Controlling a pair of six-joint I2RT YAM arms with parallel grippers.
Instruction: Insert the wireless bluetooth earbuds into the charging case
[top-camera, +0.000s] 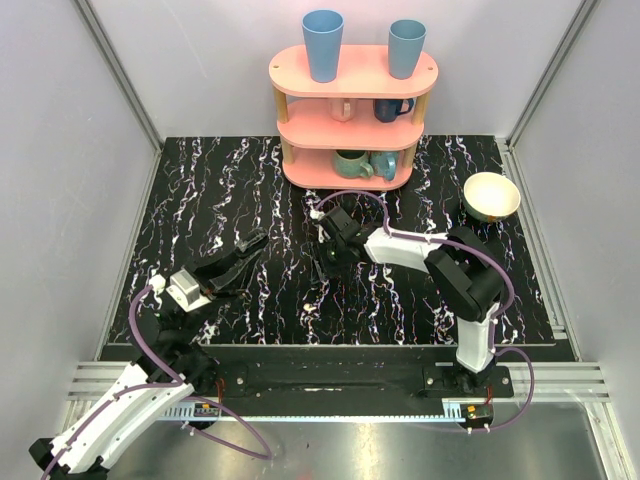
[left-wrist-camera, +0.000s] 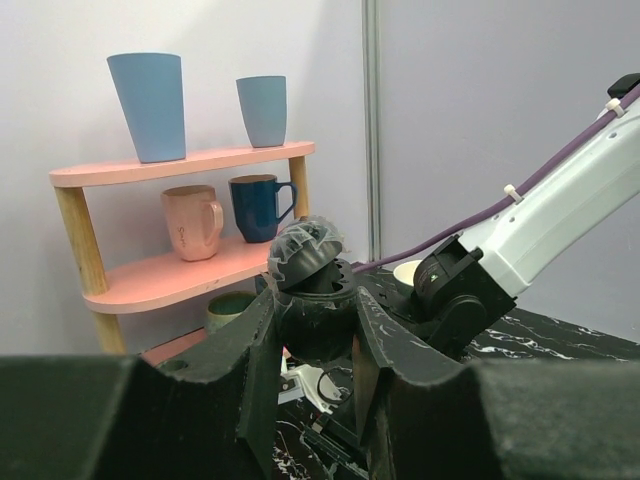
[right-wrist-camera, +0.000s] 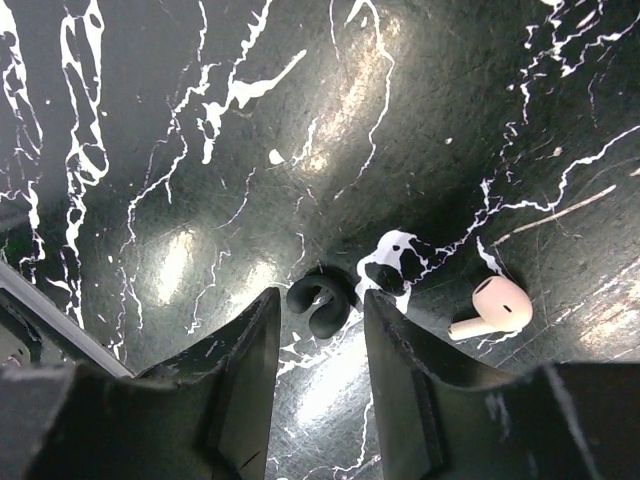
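Note:
In the left wrist view my left gripper is shut on a small dark charging case (left-wrist-camera: 315, 295), its greyish translucent lid (left-wrist-camera: 304, 250) raised above the fingers. From the top, that case (top-camera: 252, 242) is held up over the left part of the table. My right gripper points down at the table, its fingers parted. A black curved earbud (right-wrist-camera: 330, 320) lies between and beyond the fingertips, with gaps on both sides. To the right of those fingers lies a pink earbud (right-wrist-camera: 500, 307) on the marble.
A pink shelf (top-camera: 345, 120) with cups and mugs stands at the back. A cream bowl (top-camera: 491, 197) is at the right. The black marble table (top-camera: 210, 170) is mostly clear at the far left; white veins make small things hard to pick out.

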